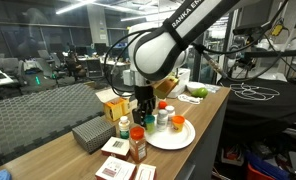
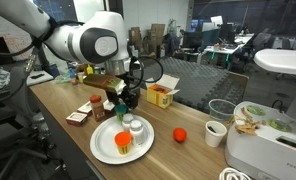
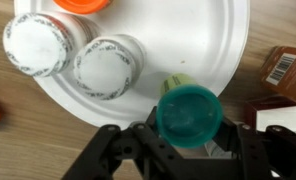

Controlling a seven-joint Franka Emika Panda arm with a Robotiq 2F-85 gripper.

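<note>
My gripper is shut on a small bottle with a teal-green cap (image 3: 189,115), whose yellowish-green body shows past the cap in the wrist view. The bottle (image 1: 149,121) hangs at the far-left rim of the round white plate (image 1: 187,139); whether it touches the plate cannot be told. On the plate stand two white-capped jars (image 3: 106,68) and an orange cup (image 2: 122,140). In exterior view 2 a brown box partly covers the gripper (image 2: 121,104), with the green bottle (image 2: 120,112) just below it.
A red-capped jar (image 1: 138,145) and several boxes (image 1: 115,168) crowd the table left of the plate. Behind are a yellow box (image 2: 162,96) and a red tomato (image 2: 179,134). A white cup (image 2: 216,133) stands farther right. Bare wood lies around the tomato.
</note>
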